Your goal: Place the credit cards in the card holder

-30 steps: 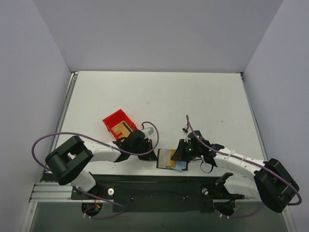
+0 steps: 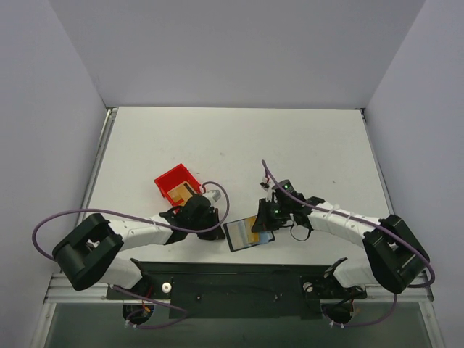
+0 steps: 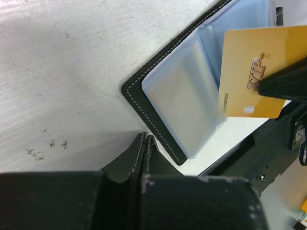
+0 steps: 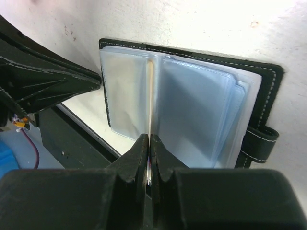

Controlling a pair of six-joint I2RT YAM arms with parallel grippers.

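The open card holder [image 2: 240, 235], dark-edged with clear sleeves [image 3: 182, 96], lies near the table's front edge. Over it, my right gripper is shut on a gold card, which appears edge-on in the right wrist view between two sleeves [image 4: 196, 110]. Whether its lower edge is inside a sleeve I cannot tell. My left gripper is shut at the holder's left edge, close against the dark border; nothing shows between its fingers.
A red box [image 2: 165, 181] with a gold card [image 2: 183, 191] in it stands behind the left arm. The back and right of the white table [image 2: 290, 138] are clear. Just in front of the holder, the table ends at a dark rail [image 2: 210, 269].
Since a second ago, the holder has shifted left and turned slightly, with both grippers moving left.
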